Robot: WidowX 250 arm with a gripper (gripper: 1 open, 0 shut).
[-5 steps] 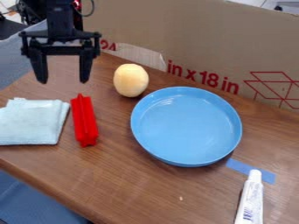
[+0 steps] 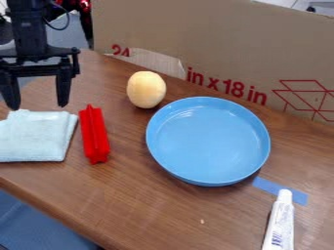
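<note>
My black gripper (image 2: 37, 98) hangs at the left edge, open, its two fingers apart with nothing seen between them, just above and behind a folded pale blue cloth (image 2: 31, 140). A red elongated object (image 2: 94, 135) lies right of the cloth. A yellow oval object (image 2: 146, 89) sits further back. A blue plate (image 2: 208, 142) occupies the middle right of the wooden table. A white tube (image 2: 279, 223) lies at the front right.
A cardboard box (image 2: 222, 54) stands along the back. A piece of blue tape (image 2: 288, 194) is on the table beside the tube. The front middle of the table (image 2: 156, 210) is clear.
My gripper has moved left and somewhat down, toward the area over the cloth. The objects on the table look unmoved.
</note>
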